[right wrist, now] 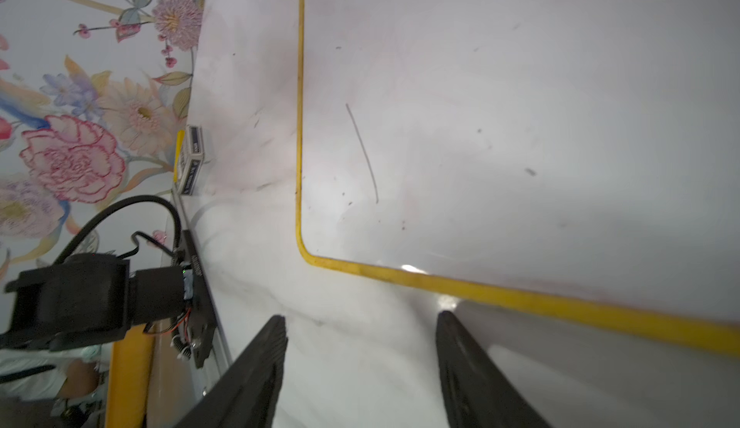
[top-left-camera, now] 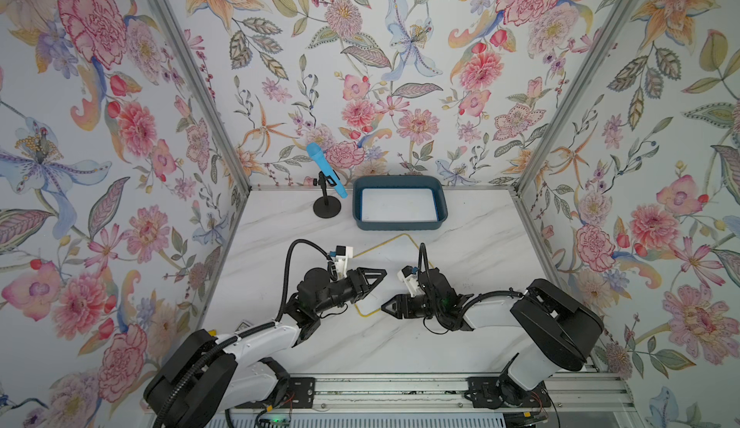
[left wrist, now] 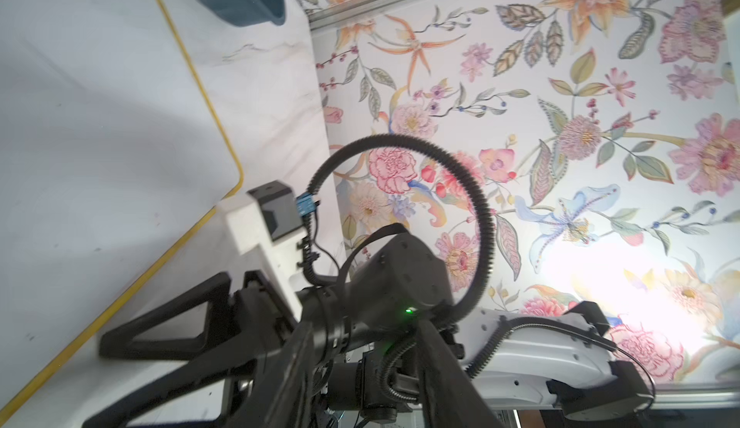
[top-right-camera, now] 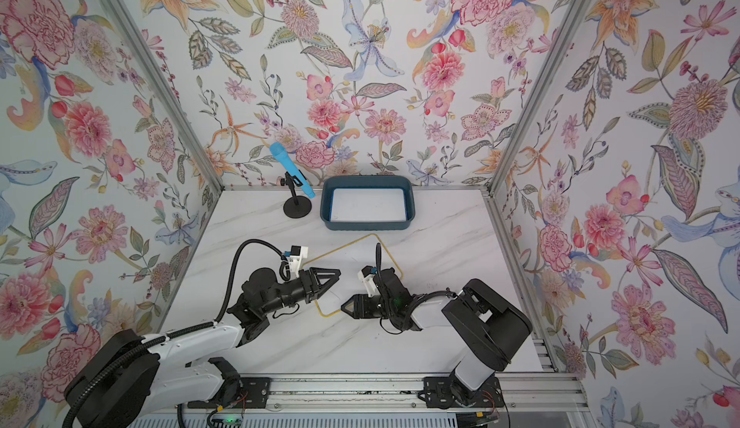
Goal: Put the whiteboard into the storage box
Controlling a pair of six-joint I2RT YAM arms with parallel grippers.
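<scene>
The white whiteboard (top-left-camera: 381, 258) with yellow edging lies askew on the table in front of the dark blue-grey storage box (top-left-camera: 399, 226). In the top views my left gripper (top-left-camera: 374, 280) is raised above the board's front-left part, its fingers apart with nothing seen between them. My right gripper (top-left-camera: 401, 307) is low at the board's front edge, partly covering it. In the right wrist view its fingers (right wrist: 470, 366) stand apart beside the yellow edge, with nothing between them.
A blue microphone (top-left-camera: 323, 166) on a black stand (top-left-camera: 327, 208) stands left of the box. The table is clear at the far right; a small white box lies at its far left edge. Floral walls enclose three sides.
</scene>
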